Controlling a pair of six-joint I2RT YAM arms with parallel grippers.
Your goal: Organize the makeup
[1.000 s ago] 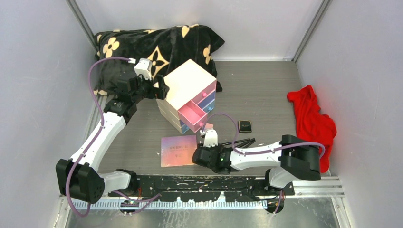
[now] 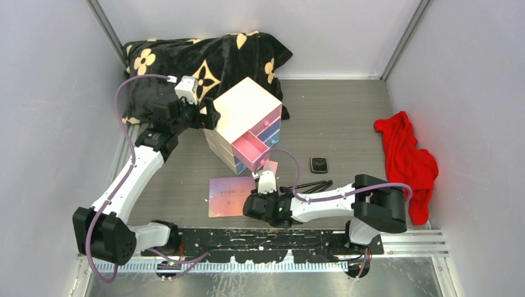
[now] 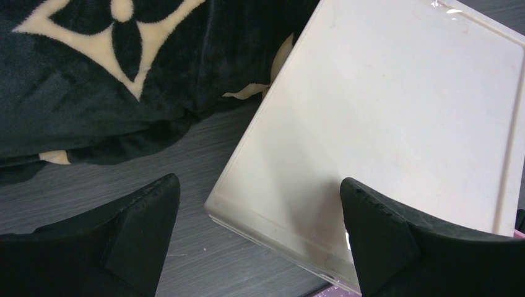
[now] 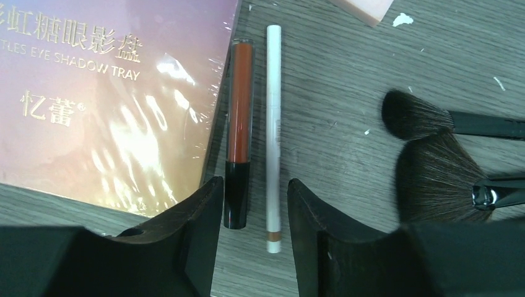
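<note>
A drawer organizer (image 2: 241,105) has a pink drawer (image 2: 249,148) pulled out. My left gripper is open beside its top. In the right wrist view, my right gripper is part open around the lower ends of a brown lip gloss (image 4: 240,111) and a white pencil (image 4: 273,124). An eyeshadow tray (image 4: 93,136) lies left of them, and black brushes (image 4: 446,167) lie to the right.
A black compact (image 2: 319,164) sits right of the organizer. A red cloth (image 2: 405,161) lies far right, a dark patterned pillow (image 2: 161,62) at the back. The back right floor is clear.
My right arm has shifted slightly left in the top view, toward the eyeshadow tray. The left arm and organizer have not moved.
</note>
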